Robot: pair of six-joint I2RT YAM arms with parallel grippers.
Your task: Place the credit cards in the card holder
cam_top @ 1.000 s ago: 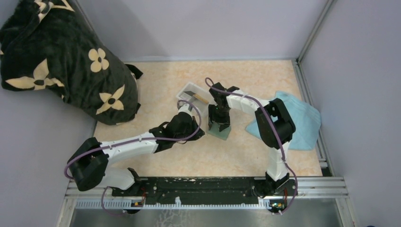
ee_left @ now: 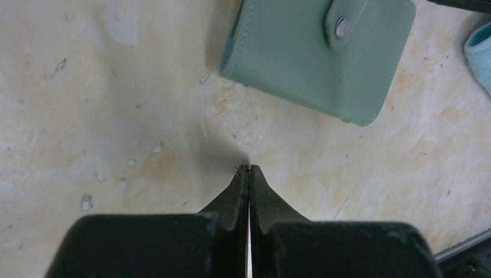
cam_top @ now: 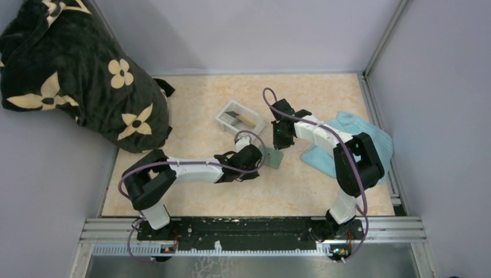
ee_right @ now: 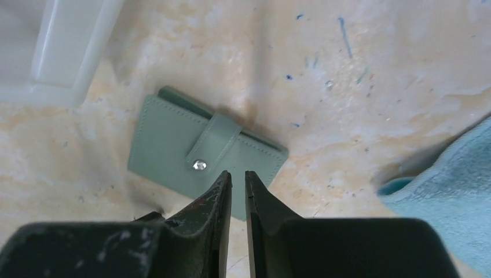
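The sage-green card holder lies on the table, its snap strap over it. In the left wrist view it is at the top, above my left gripper, which is shut with nothing showing between its fingertips. My right gripper hangs above the holder, its fingers a little apart and empty. A white plastic box behind the holder contains a flat tool with a tan wooden handle.
A light blue cloth lies to the right. A large dark flowered cushion fills the back left. Bare table lies in front of the holder and at the back right.
My right gripper has moved back and right, up off the card holder, and is narrower. My left arm has moved right, toward the holder.
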